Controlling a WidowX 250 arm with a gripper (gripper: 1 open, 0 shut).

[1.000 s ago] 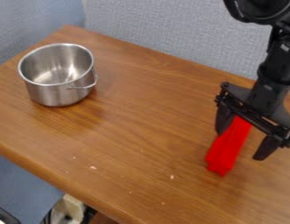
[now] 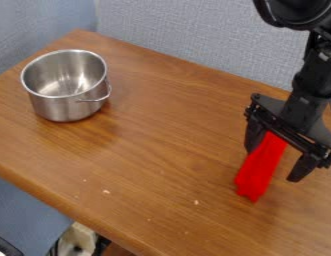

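Note:
A long red block [image 2: 257, 172] lies on the wooden table at the right. My black gripper [image 2: 283, 150] is lowered over its far end, with its fingers on either side of that part. Whether they press on the block is not clear. A steel pot [image 2: 66, 85] with side handles stands at the back left of the table.
The wooden table [image 2: 141, 160] is clear between the pot and the block. A grey padded wall runs behind it, and the table's left edge drops to a blue-grey area at the lower left.

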